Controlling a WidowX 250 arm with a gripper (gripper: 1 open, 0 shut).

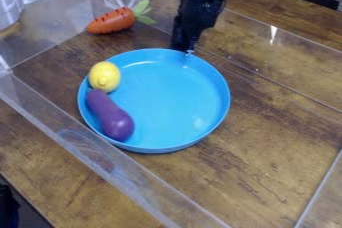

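Observation:
A black robot gripper [185,44] hangs over the back rim of a blue plate [170,100], its tip low at the rim; it looks shut, with nothing visible between its fingers. A yellow lemon [104,75] and a purple eggplant [111,118] lie along the plate's left side. An orange carrot [112,20] with a green top rests on the wood behind the plate, to the left of the gripper.
Clear transparent walls run along the left and near side of the wooden surface [274,92]. The wood to the right of the plate and in the front right is bare.

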